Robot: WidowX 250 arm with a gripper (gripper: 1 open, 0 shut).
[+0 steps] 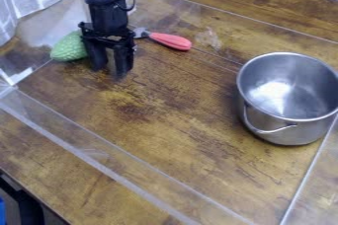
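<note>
The black gripper (110,56) is low over the table at the upper left, beside a green object (67,49) that lies partly behind it. Its fingers point down; whether anything is between them is hard to tell. A utensil with a pink handle (172,40) lies just behind and to the right of the gripper. A large steel pot (286,99) stands on the right side of the wooden table.
Clear plastic walls or strips (132,180) run along the left and front of the work area, and another along the right edge. The middle and front of the table are bare.
</note>
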